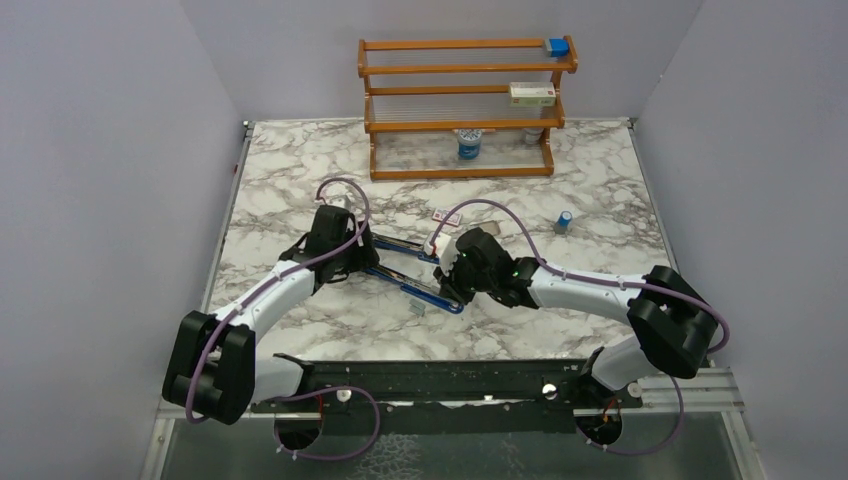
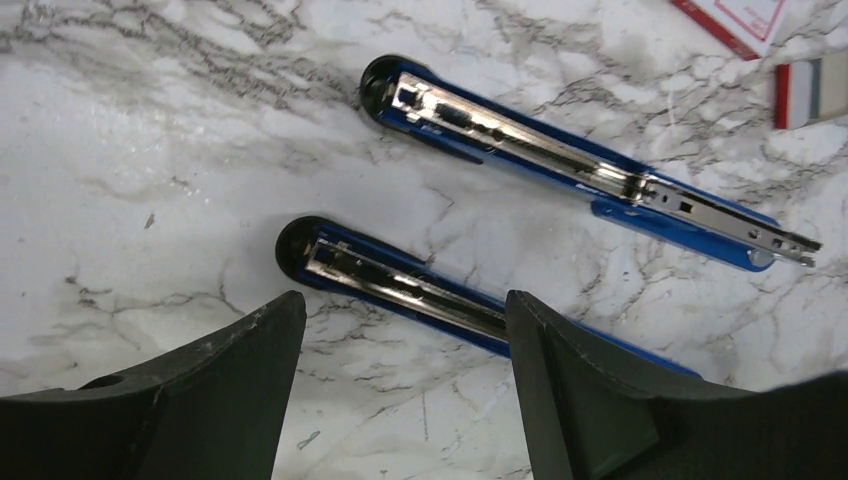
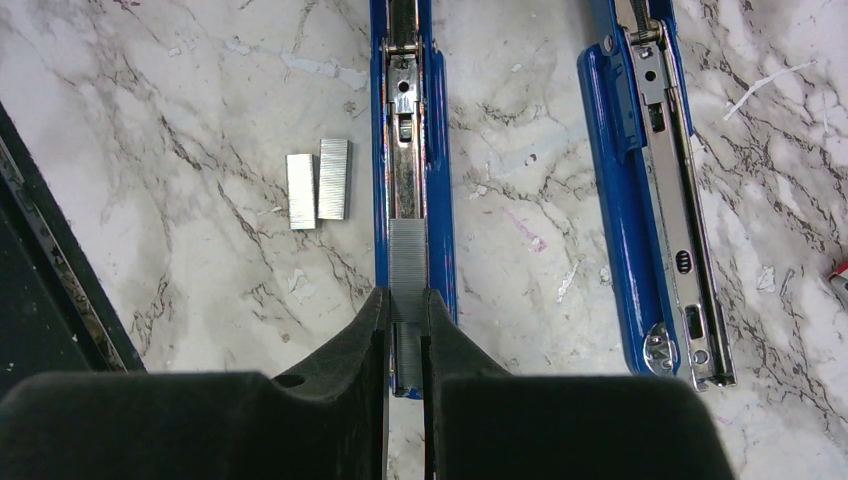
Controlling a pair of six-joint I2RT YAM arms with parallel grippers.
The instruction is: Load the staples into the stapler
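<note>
Two opened blue staplers lie on the marble table. The nearer stapler (image 3: 436, 180) has a grey staple strip (image 3: 407, 255) in its channel. My right gripper is shut on this strip, its fingertips at the channel. My left gripper stands open above the opened-out cover end of the nearer stapler (image 2: 390, 285), nothing held between its spread fingers. Beyond lies the other stapler, its metal rail (image 3: 672, 210) exposed in the right wrist view. Two loose staple strips (image 3: 334, 180) rest beside the nearer stapler.
Red-and-white staple boxes (image 2: 735, 20) lie past the farther stapler. A blue-capped bottle (image 1: 563, 222) stands at the right. The wooden rack (image 1: 465, 127) is at the back. The table's left side is clear; its front edge (image 3: 60, 250) lies near the loose strips.
</note>
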